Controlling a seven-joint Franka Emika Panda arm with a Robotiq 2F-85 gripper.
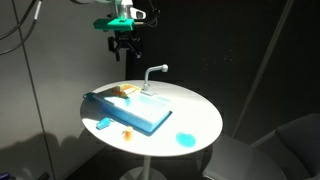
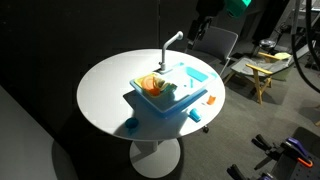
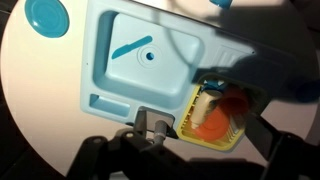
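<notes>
My gripper hangs open in the air above the back of the round table, clear of everything on it. The wrist view shows its dark fingers spread wide, with nothing held between them. Below lies a light-blue toy sink, with a blue knife flat in its basin near the drain. A yellow basket sits at the sink's side, holding an orange piece and other small items. A grey faucet rises behind the basin.
A blue disc lies on the white table, apart from the sink. Near the table's edge are a blue object and a small orange one. Bare tabletop surrounds the disc. A chair stands beyond the table.
</notes>
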